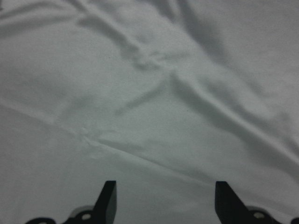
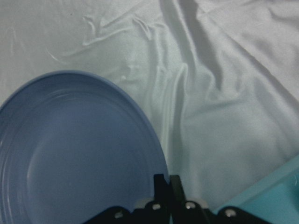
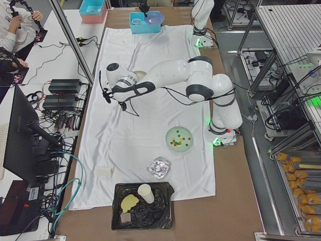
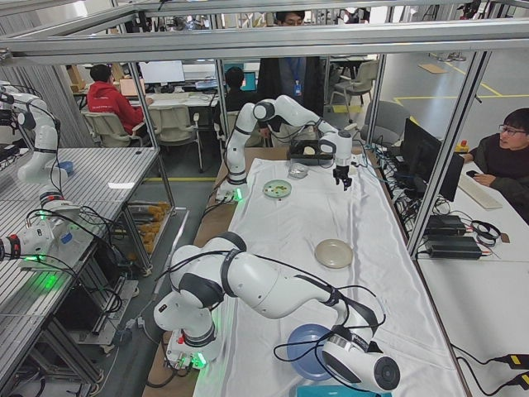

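Observation:
My left gripper hangs over bare white cloth, its fingers wide apart and empty. In the camera left view it sits left of the beige plate, which the arm partly hides; the plate (image 4: 334,253) shows clearly in the camera right view. My right gripper has its fingertips together at the rim of a blue plate (image 2: 81,144), beside a turquoise bin (image 2: 261,196). Whether the rim is between the fingertips is unclear. In the camera left view the blue plate (image 3: 154,19) appears at the bin's top right.
A green plate with small coloured pieces (image 3: 179,138), crumpled foil (image 3: 158,167), a pale flat item (image 3: 104,171) and a black lined tray (image 3: 142,222) with a cup lie in the nearer part of the camera left view. Much white cloth is clear.

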